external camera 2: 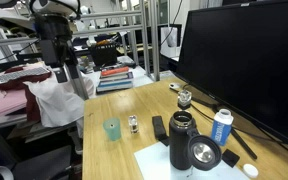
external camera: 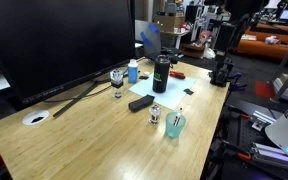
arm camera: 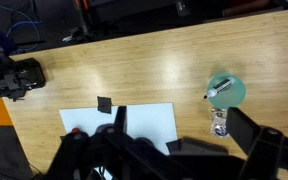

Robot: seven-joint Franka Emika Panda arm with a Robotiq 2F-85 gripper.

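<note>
My gripper hangs high above the table; in the wrist view its two dark fingers stand wide apart, open, nothing held between them. A translucent green cup (external camera: 175,124) stands near the table's front edge with a whitish utensil in it; from above the cup (arm camera: 226,91) lies near the right finger. Beside it is a small clear glass container (external camera: 155,115), partly covered by that finger in the wrist view. Farther back stand a black thermos (external camera 2: 183,135) with its dark round lid or mouth (external camera 2: 203,152) in front, and a black oblong object (external camera: 141,103).
White paper (arm camera: 149,121) lies under the thermos area. A blue-and-white bottle (external camera 2: 221,127), another small clear item (external camera: 117,82) and a red object (external camera: 177,74) stand farther back. A large black monitor (external camera: 54,45) borders the table. The wooden tabletop (external camera: 69,140) is clear at left.
</note>
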